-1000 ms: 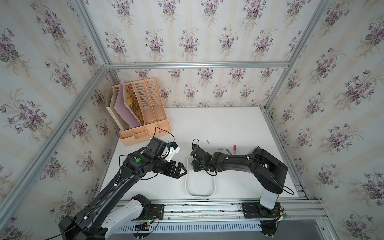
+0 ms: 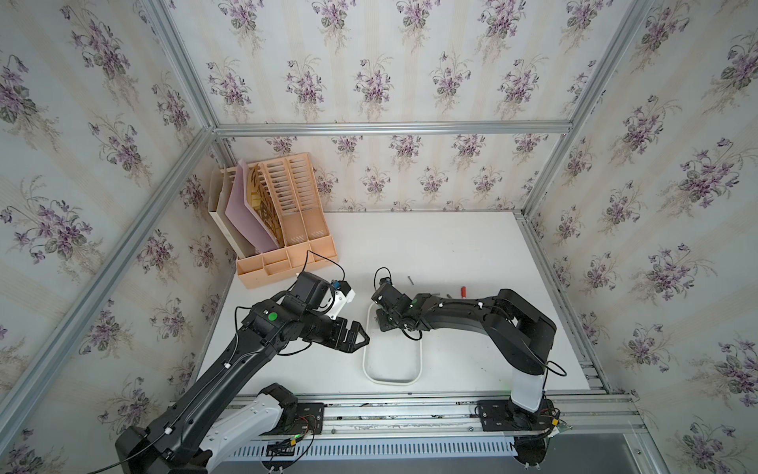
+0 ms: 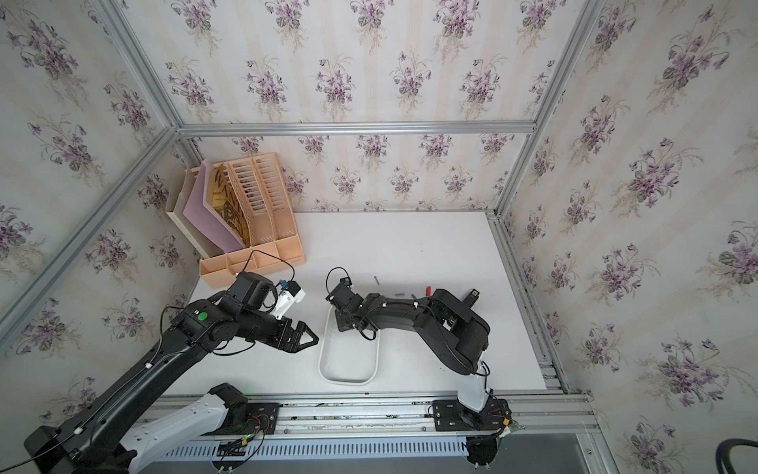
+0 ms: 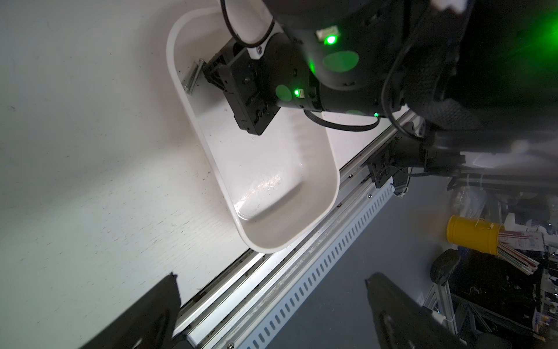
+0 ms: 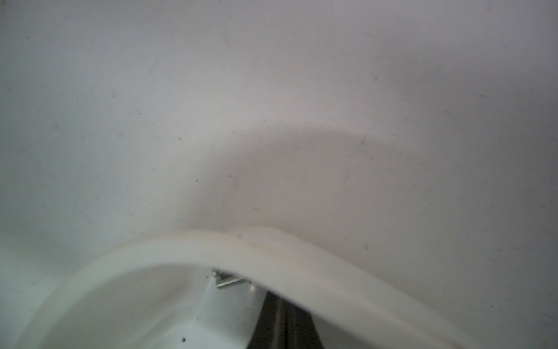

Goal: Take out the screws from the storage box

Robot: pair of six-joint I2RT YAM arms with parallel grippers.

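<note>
The white storage box point(image 4: 209, 151) lies on the table in front of the arms. Silver screws rest inside it along the wall at its far end; the right wrist view also shows some screws point(image 5: 230, 281). My right gripper is down in that end of the box, its dark fingers together with nothing between them. The screws lie just beside its fingertips, outside them. The box rim hides part of these fingers in the right wrist view. Left of the box, my left gripper point(image 2: 357, 337) hangs open and empty, its fingers point(image 4: 152, 311) wide apart.
A wooden organizer point(image 2: 288, 213) with folders stands at the back left. Behind the right arm lie a red-handled tool point(image 3: 428, 291) and a small loose piece point(image 2: 410, 279). The table's back half is largely clear. Its front edge runs close to the box.
The right arm has shifted slightly left and the box has slid a little left and toward the back with it. My right gripper has just closed next to the silver screws in the storage box and caught none of them. The left arm is still.
</note>
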